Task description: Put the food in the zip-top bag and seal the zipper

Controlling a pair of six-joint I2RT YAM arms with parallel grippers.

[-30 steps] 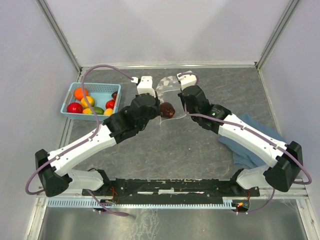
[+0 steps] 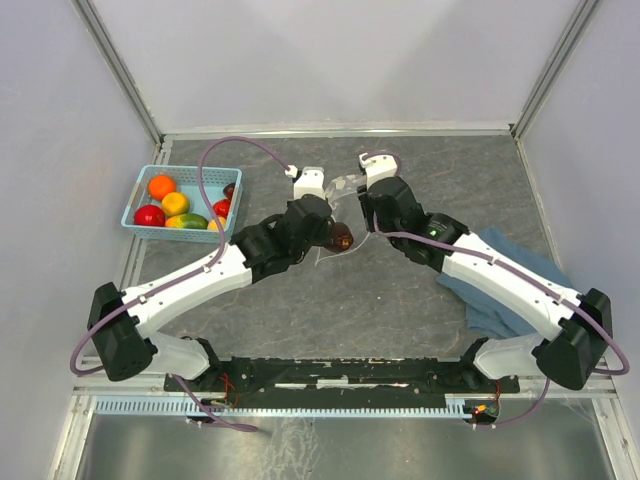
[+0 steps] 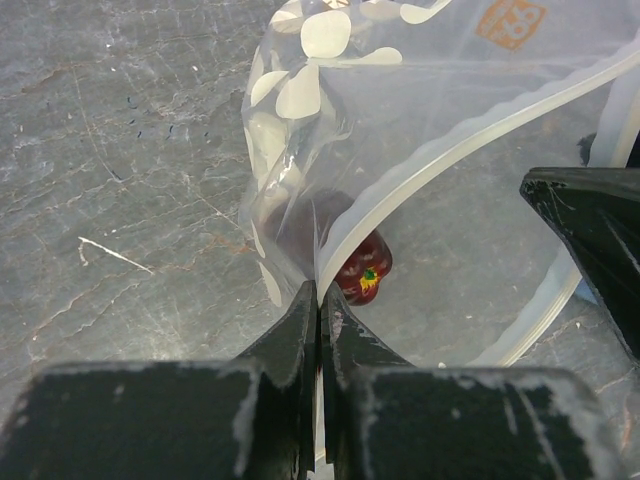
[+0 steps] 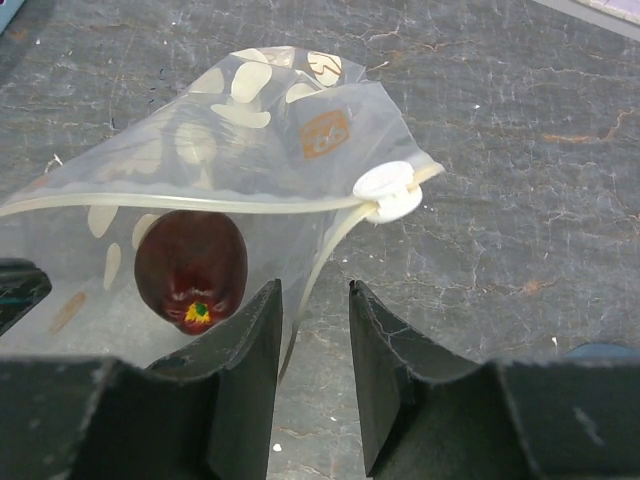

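A clear zip top bag (image 4: 270, 140) with a white slider (image 4: 386, 190) stands mouth open between my grippers. A dark red bell pepper (image 2: 339, 237) lies inside it, seen through the opening in the right wrist view. My left gripper is shut on the bag's zipper edge, which runs up from its fingertips in the left wrist view. My right gripper stands open at the other side of the bag, the thin edge of the bag behind its left finger and below the slider.
A light blue basket (image 2: 140, 200) of fruit and vegetables sits at the back left. A blue cloth (image 2: 500, 290) lies on the right. The grey table (image 2: 330, 320) is clear in front of the bag.
My left gripper has moved right and slightly toward the front, with the bag and pepper shifting along. My right gripper moved a little right.
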